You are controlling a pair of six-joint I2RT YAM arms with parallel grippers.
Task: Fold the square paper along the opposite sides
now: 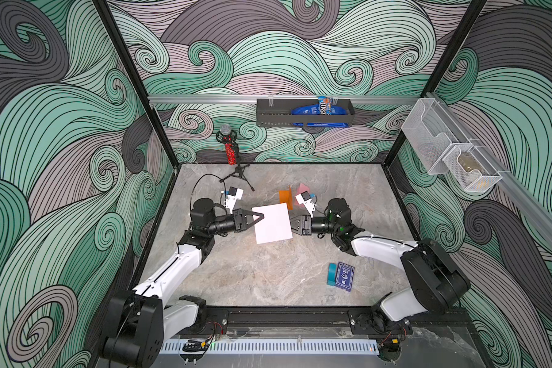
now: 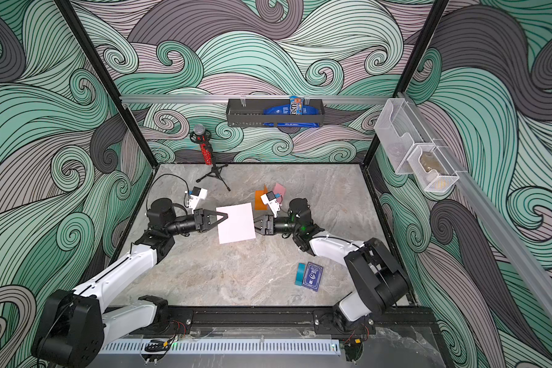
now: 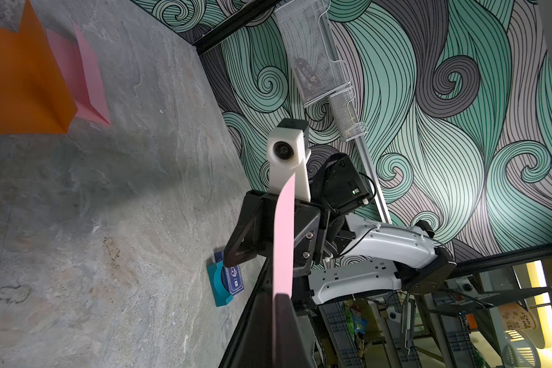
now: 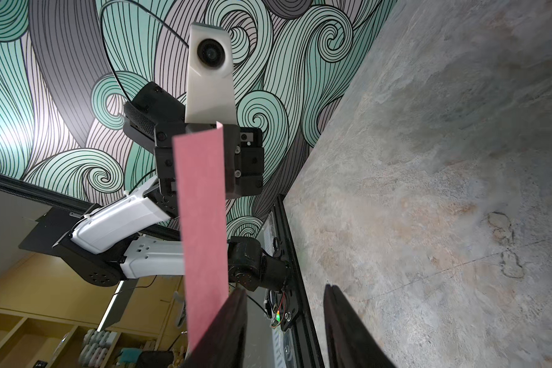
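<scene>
A pale pink square paper [image 1: 273, 225] is held up off the table between the two arms, seen broad-faced in both top views and nearly edge-on in the wrist views. My left gripper is shut on it, pinching the sheet close to its left side. Opposite, my right gripper stands part open by the paper's right edge. In the right wrist view the pink sheet [image 4: 201, 233] passes beside one finger [image 4: 230, 325], and the gap between the fingers looks empty.
Behind the paper stand a folded orange paper [image 3: 27, 86] and a folded pink paper [image 3: 90, 79]. A blue card box [image 1: 344, 276] lies against a teal object [image 1: 331, 274] at front right. A microphone on a tripod [image 1: 230, 150] is at back left. The front middle of the table is clear.
</scene>
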